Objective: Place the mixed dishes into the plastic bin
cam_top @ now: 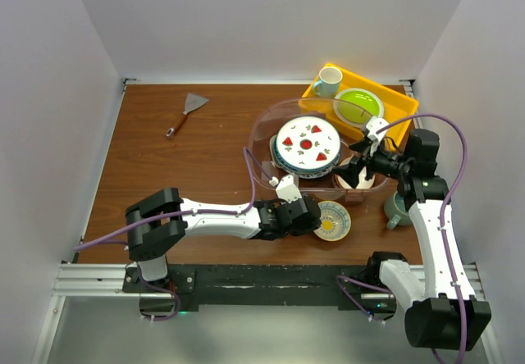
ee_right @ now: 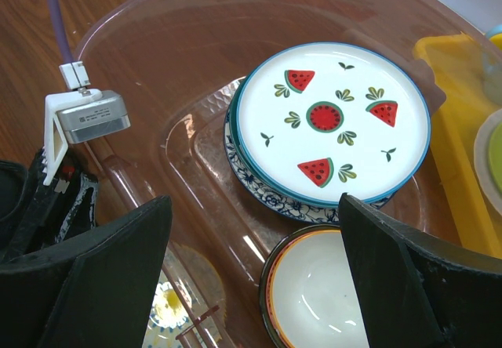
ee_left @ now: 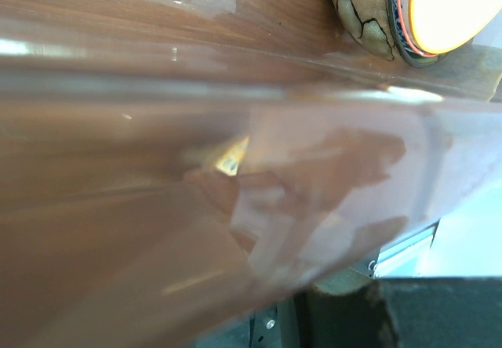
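Observation:
The clear brownish plastic bin (cam_top: 261, 138) holds a stack topped by a white plate with watermelon slices (cam_top: 308, 143). A white bowl with an orange-lined rim (ee_right: 321, 285) lies beside that stack in the bin. Outside the front wall, a small dish with a yellow flower (cam_top: 334, 221) rests on the table. My left gripper (cam_top: 315, 218) is at this dish's left edge; its fingers are hidden in every view. Above the bowl, my right gripper is open, its fingers wide apart with nothing held. The bin's wall (ee_left: 329, 168) fills most of the left wrist view.
Behind the bin stands a yellow tray (cam_top: 397, 102) with a light-blue mug (cam_top: 330, 79) and a green dish (cam_top: 359, 103). A green mug (cam_top: 397, 211) is near the right arm. A spatula (cam_top: 187, 112) lies at the back left, amid clear table.

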